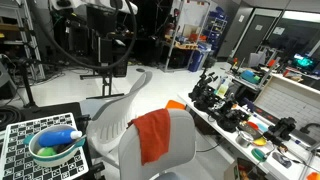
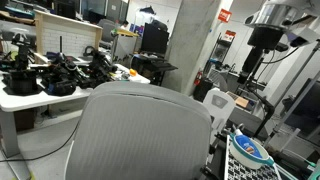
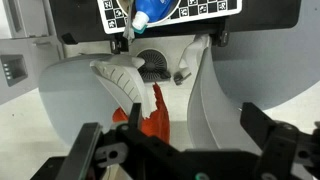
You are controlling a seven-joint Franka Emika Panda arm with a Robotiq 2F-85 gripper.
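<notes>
My gripper stands open in the wrist view, its two dark fingers wide apart with nothing held between them. In exterior view 2 the gripper (image 2: 243, 75) hangs in the air above the table at the right. A red cloth (image 1: 153, 135) is draped over the back of a grey chair (image 1: 181, 140). Part of the red cloth (image 3: 158, 122) shows below the gripper in the wrist view, partly covered by the left finger. On the black-and-white patterned board (image 1: 15, 160) sits a round bowl (image 1: 74, 155) holding a blue object (image 1: 60, 135).
A second pale chair (image 1: 118, 108) stands between the table and the cloth-draped chair. Chair backs rise close to the table edge. Benches with dark equipment (image 1: 218, 98) line the far side. Some open floor shows between chairs and benches.
</notes>
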